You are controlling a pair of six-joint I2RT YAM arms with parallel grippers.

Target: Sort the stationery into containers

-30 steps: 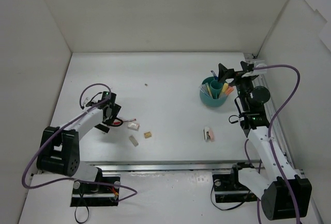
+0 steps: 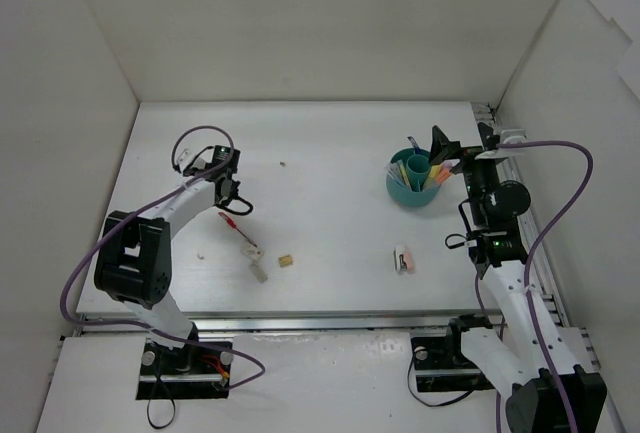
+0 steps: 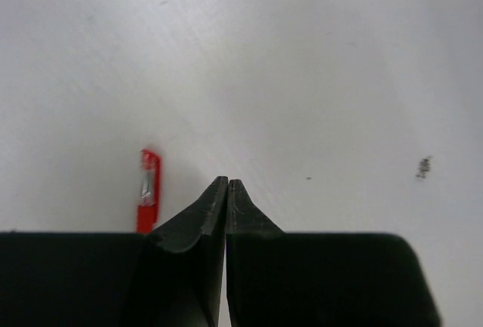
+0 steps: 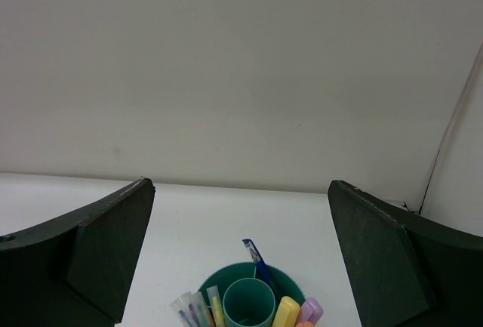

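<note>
My left gripper is shut with nothing visible between its fingers, raised above a red pen (image 2: pixel 232 225) that lies on the left of the table, also seen in the left wrist view as a red barrel (image 3: pixel 148 191). Near the pen lie a pale block (image 2: pixel 253 253), a grey piece (image 2: pixel 258 273) and a small tan block (image 2: pixel 285 261). A teal round holder (image 2: pixel 397 193) at the right holds pens and markers around an inner cup (image 4: pixel 250 302). My right gripper hangs open and empty near the holder.
A pale pink and white item (image 2: pixel 404 260) lies at the front right. The middle and back of the white table (image 2: pixel 320 153) are mostly clear. Walls bound the back and both sides.
The fingers of my left gripper closed without catching the red pen, which was left lying on the table. My left gripper has risen and moved back, away from the red pen, which is now uncovered. The right arm has shifted slightly to the right.
</note>
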